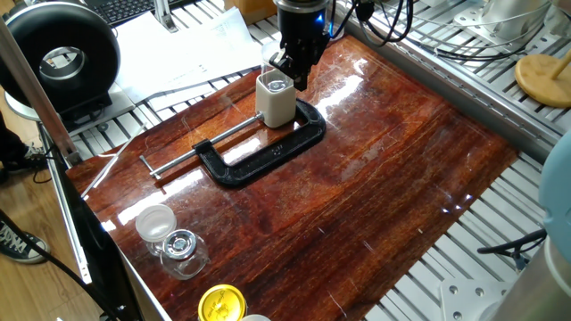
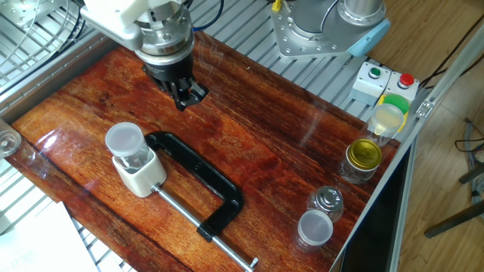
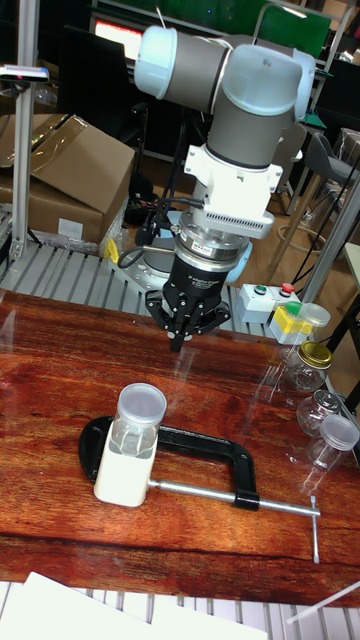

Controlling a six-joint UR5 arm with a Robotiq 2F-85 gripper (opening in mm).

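A clear jar with a frosted white lid (image 2: 125,139) stands upright in a cream block-shaped holder (image 2: 141,180). The black C-clamp (image 2: 198,170) lies on the table, its screw end touching the holder's side. My black gripper (image 3: 183,337) hangs above the table, behind the jar and apart from it. Its fingers are together, and nothing shows between them. In exterior view 1 the gripper (image 1: 297,78) overlaps the jar's top and hides part of it.
Along one table edge stand a white-lidded jar (image 2: 314,228), a silver-lidded jar (image 2: 328,199), a gold-lidded jar (image 2: 364,156) and another pale-lidded jar (image 2: 387,119). Button boxes (image 2: 371,81) sit past the edge. Much of the wooden table (image 1: 384,178) is clear.
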